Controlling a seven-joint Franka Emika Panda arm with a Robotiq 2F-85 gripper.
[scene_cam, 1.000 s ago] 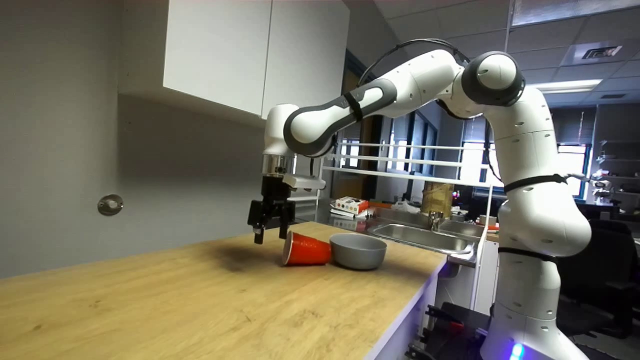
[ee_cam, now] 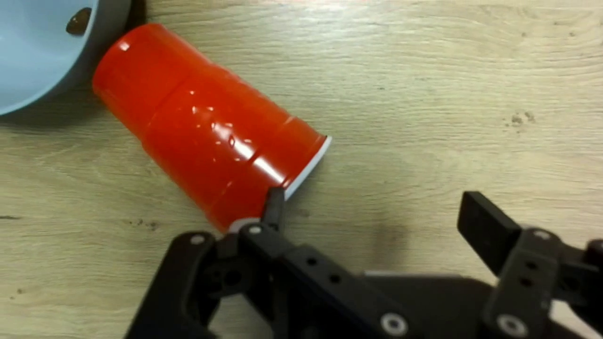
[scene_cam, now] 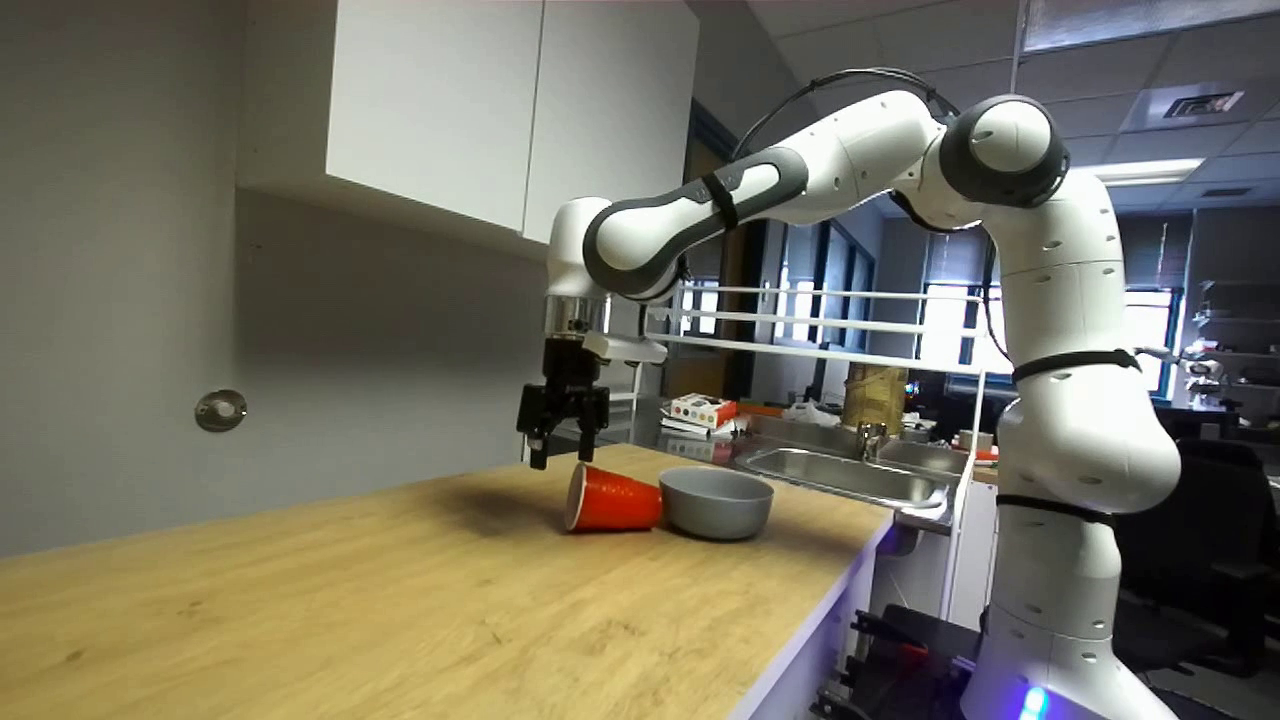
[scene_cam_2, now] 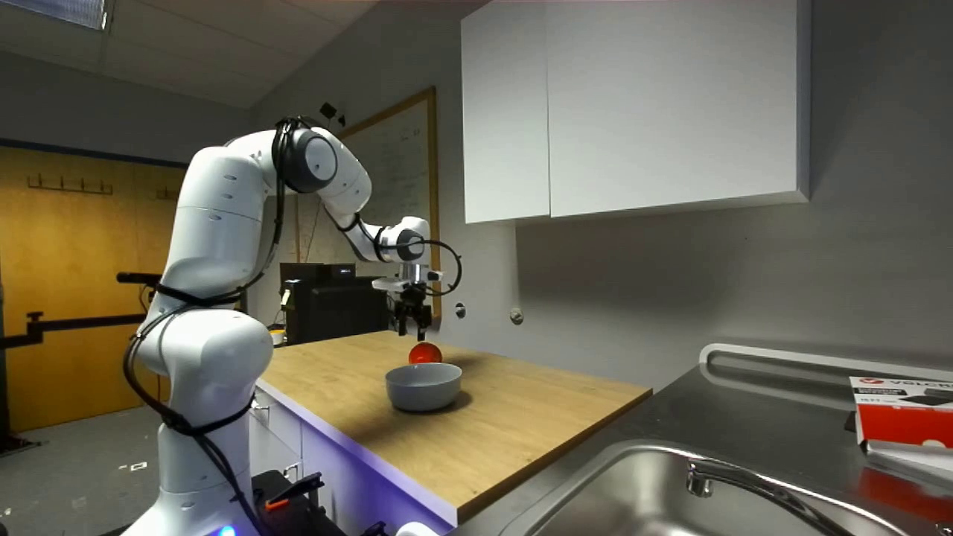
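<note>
A red plastic cup lies on its side on the wooden table, its base end against or very close to a grey bowl. From exterior view 2 the bowl hides part of the cup. My gripper hangs above the table, near the cup's white-rimmed mouth. Its fingers stand wide apart in the wrist view, where the gripper is open with nothing between them. One finger overlaps the rim of the cup from above. Inside the bowl shows a small brown thing.
Overhead hangs a white wall cabinet. A metal sink lies beyond the table's far end. The table is bare across its near left part, and its front edge runs along the robot base.
My gripper has risen and shifted right in exterior view 1, toward the cup and bowl. The cup and the bowl lie where they were.
</note>
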